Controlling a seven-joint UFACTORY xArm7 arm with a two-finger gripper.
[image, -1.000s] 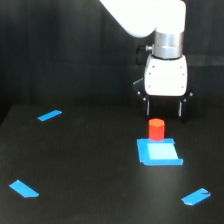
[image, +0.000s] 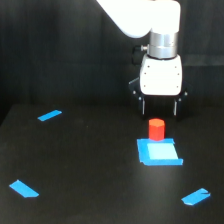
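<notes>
A red block (image: 156, 130) stands upright at the back edge of a blue-bordered white square (image: 162, 152), right of the middle in the camera view. Just above and behind the block is my gripper (image: 160, 107), its fingers (image: 143, 105) spread apart. It is open, and nothing shows between the fingers. From this angle I cannot tell how far behind the block the fingertips are.
Blue tape strips mark the dark table at the far left (image: 50, 116), front left (image: 24, 189) and front right (image: 196, 197). The table's left and middle are bare. Behind it hangs a dark backdrop (image: 60, 50).
My gripper has shifted slightly left and is now more nearly in line with the red block. It remains open. The block and the square have not moved.
</notes>
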